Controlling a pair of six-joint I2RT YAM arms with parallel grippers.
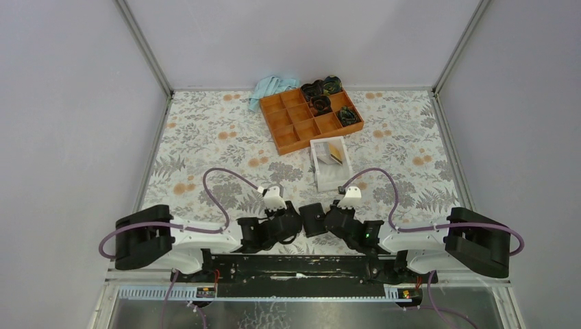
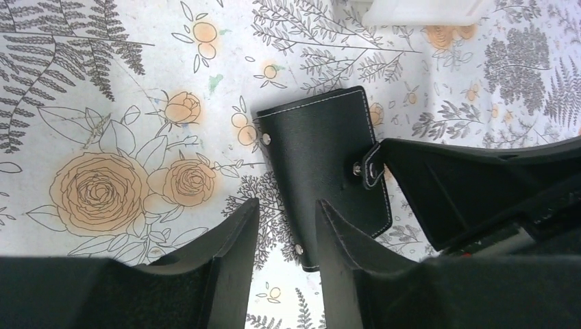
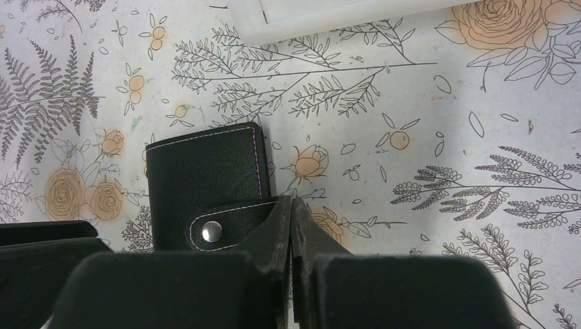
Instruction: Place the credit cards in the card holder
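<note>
A closed black card holder [image 1: 313, 218] lies flat on the table between my two grippers. Its strap [image 3: 226, 227] with a silver snap crosses the cover near the right edge. My right gripper is shut at that edge, its tips against the strap; whether the strap is pinched between them I cannot tell. On the left side, my left gripper hangs open over the holder's lower left edge, with nothing held. A yellow card [image 1: 334, 153] and other pale flat pieces rest in the white tray [image 1: 331, 184] behind.
A wooden divided box [image 1: 286, 141] with several dark coiled items stands at the back, a light blue cloth [image 1: 268, 87] beside it. The patterned table is clear to the left and right. Both grippers are close together at the holder.
</note>
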